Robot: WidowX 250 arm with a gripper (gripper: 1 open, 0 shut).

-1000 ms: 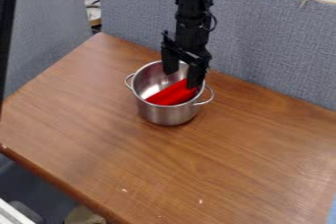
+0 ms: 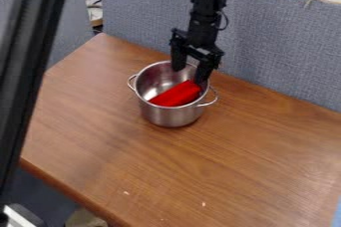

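A steel pot [image 2: 170, 114] with two side handles stands on the wooden table toward the back. Inside it lies a red object [image 2: 174, 95], elongated and smooth. My black gripper [image 2: 188, 64] hangs over the back of the pot, its fingertips at or just inside the rim above the red object. How far apart the fingers stand is hard to make out against the dark arm, and I see nothing clearly held between them.
Grey padded panels [image 2: 280, 52] border the table [image 2: 120, 161] behind and at the left. A dark post crosses the left side of the view. The table's front and right are clear.
My gripper has shifted slightly within the area over the pot's back. The pot and red object look unmoved.
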